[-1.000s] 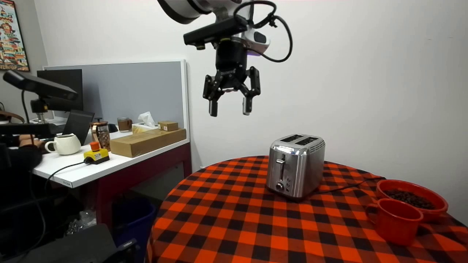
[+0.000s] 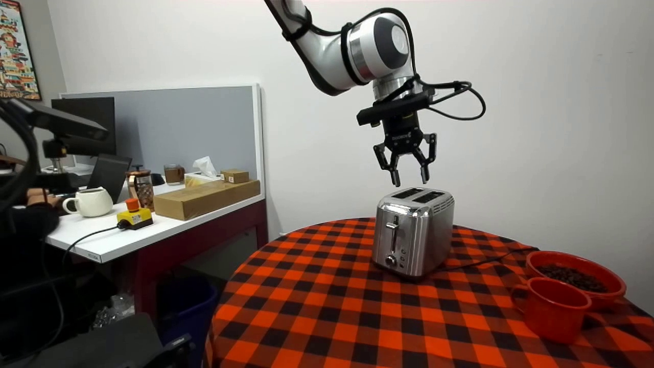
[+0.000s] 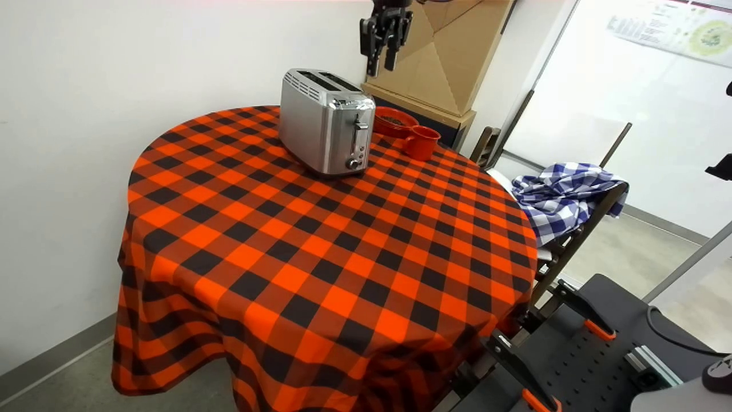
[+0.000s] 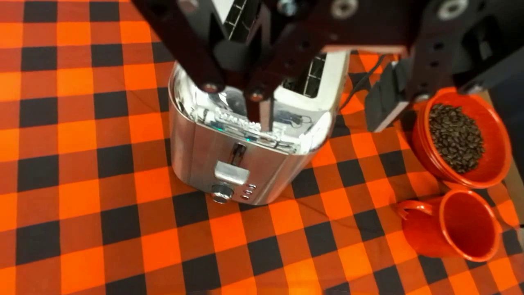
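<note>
A silver two-slot toaster (image 2: 414, 236) stands upright on the table, its lever (image 4: 231, 173) and knob (image 4: 222, 192) on the front end. My gripper (image 2: 410, 179) hangs above the toaster's top in exterior view 1, fingers pointing down. A gap shows between its fingers, with nothing held there; it is open. In exterior view 2 the gripper (image 3: 381, 68) appears above and behind the toaster. From the wrist view, the dark finger linkages cover much of the toaster's top and its slots.
A red mug (image 2: 555, 309) and a red bowl (image 2: 617, 287) of dark beans stand at the table's right. The toaster's cord (image 2: 490, 260) runs towards the bowl. The checked tablecloth (image 3: 302, 233) is clear in front of the toaster. A white wall (image 2: 521, 122) rises behind.
My gripper has moved right and slightly down, from left of the toaster to above it. Its fingers stand closer together than before. The toaster, mug and bowl have not moved.
</note>
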